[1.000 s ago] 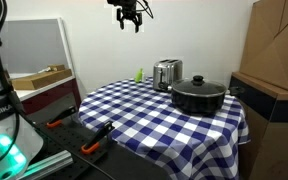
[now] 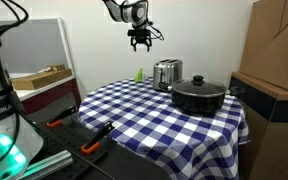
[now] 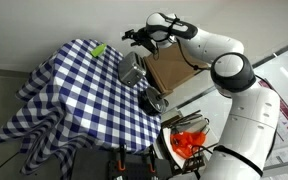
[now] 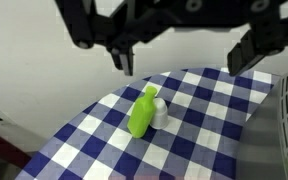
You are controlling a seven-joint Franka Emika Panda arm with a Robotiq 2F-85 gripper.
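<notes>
My gripper point(image 2: 141, 45) hangs in the air above the back of the table, its fingers point(image 4: 122, 58) spread wide with nothing between them. Below it, a green bottle point(image 2: 139, 74) stands near the far edge of the checkered cloth. In the wrist view that green bottle point(image 4: 139, 117) appears lower and left of centre, with a small white object point(image 4: 160, 114) right beside it. A silver toaster point(image 2: 168, 74) is to the bottle's right; part of a large grey surface fills the wrist view's lower right. Exterior view 2 shows the bottle point(image 3: 99, 50) small and bright on the cloth.
A black lidded pot point(image 2: 199, 95) sits in front of the toaster. The front and left of the blue-and-white tablecloth point(image 2: 134, 112) are clear. Cardboard boxes point(image 2: 269, 90) rise at the right, and a wooden box point(image 2: 42, 78) stands at the far left.
In exterior view 1 my gripper has come down and moved to the right. The bottle, toaster and pot have kept their places.
</notes>
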